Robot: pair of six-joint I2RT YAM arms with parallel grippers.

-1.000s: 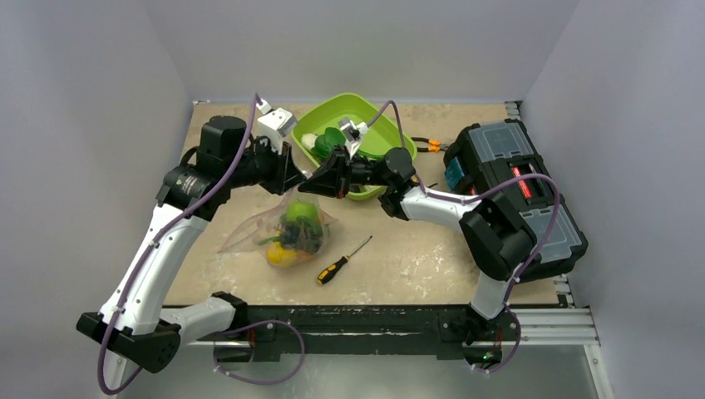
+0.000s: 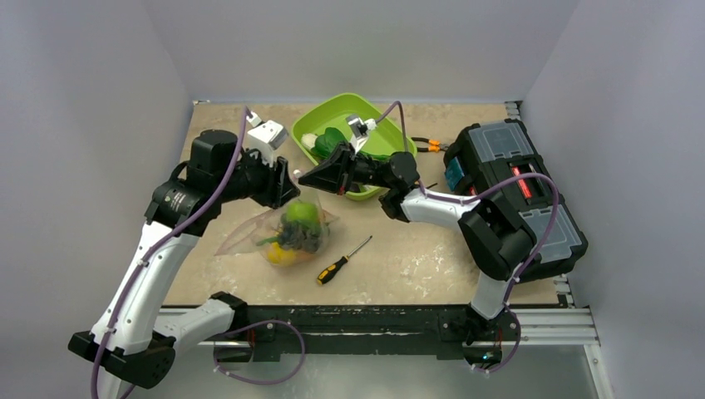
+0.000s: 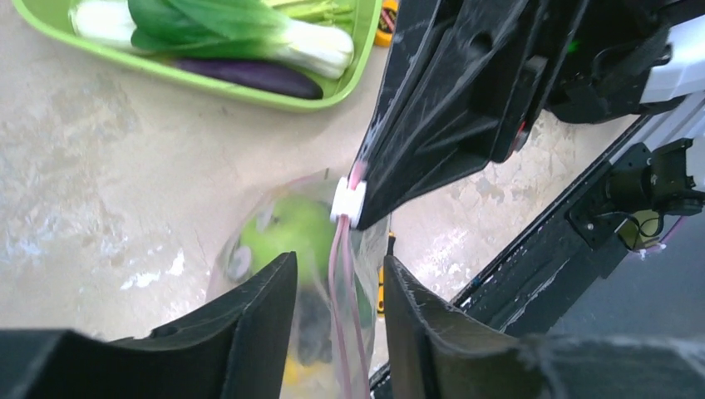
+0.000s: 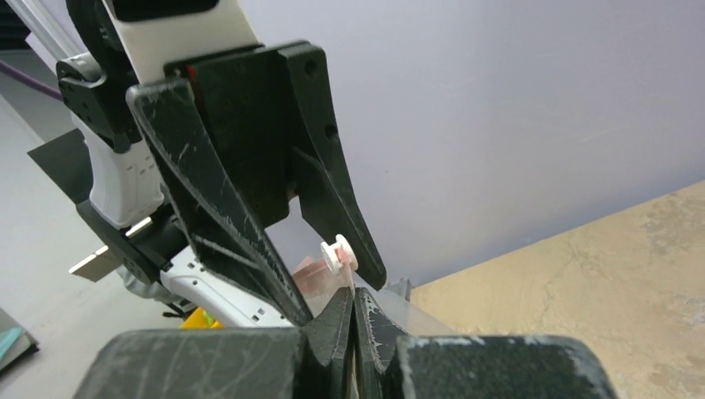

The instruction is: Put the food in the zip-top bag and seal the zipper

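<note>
The clear zip bag (image 2: 278,237), with green and yellow food inside, rests on the table below both grippers. Its pink zip strip (image 3: 345,291) carries a white slider (image 3: 348,202) close to the right fingertips. My left gripper is open, its fingers apart on either side of the strip without gripping it. In the right wrist view the left gripper straddles the slider. My right gripper is shut on the bag's thin zip end, just beyond the slider. How far the zip is closed cannot be made out.
Behind the arms is a green tray (image 2: 349,101) with vegetables, including an eggplant (image 3: 249,76). A screwdriver (image 2: 332,271) lies just right of the bag, pliers (image 2: 428,145) farther back. A black toolbox fills the right side. The front centre-right tabletop is bare.
Compared with a second ago, my left gripper has shifted slightly left and towards the front, and its fingers have parted around the strip. The right arm is nearly still.
</note>
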